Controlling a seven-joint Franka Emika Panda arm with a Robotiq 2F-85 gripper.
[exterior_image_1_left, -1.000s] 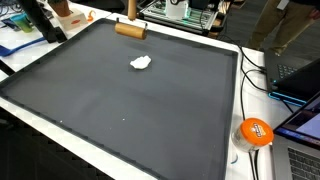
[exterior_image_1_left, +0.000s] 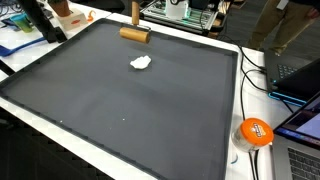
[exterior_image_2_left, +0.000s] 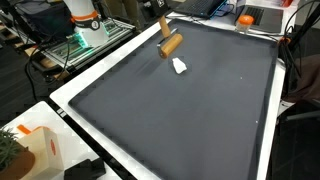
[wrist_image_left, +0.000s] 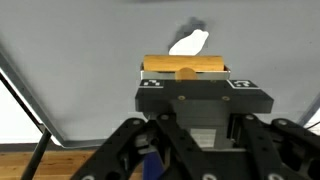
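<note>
A wooden mallet hangs over the far part of the dark grey board, its cylinder-shaped head (exterior_image_2_left: 171, 45) lowermost and its handle (exterior_image_2_left: 165, 25) rising above it. In the wrist view the mallet head (wrist_image_left: 184, 63) lies crosswise just beyond my gripper, which is shut on the mallet's handle, largely hidden by the fingers. Exterior view 1 shows the head (exterior_image_1_left: 134, 34) near the board's far edge, with my gripper out of frame. A small white piece (exterior_image_1_left: 140, 62) lies on the board close to the mallet; I cannot tell whether the head touches the board.
Most of the dark grey board (exterior_image_1_left: 130, 100) is bare. An orange-topped round object (exterior_image_1_left: 254, 133) and laptops (exterior_image_1_left: 300, 80) stand beside it. Boxes and tools (exterior_image_1_left: 65, 15) crowd the far left corner in exterior view 1.
The mallet has shifted slightly right and toward the white piece in exterior view 1 over the last second, with little movement in the latter half. The white piece has stayed put.
</note>
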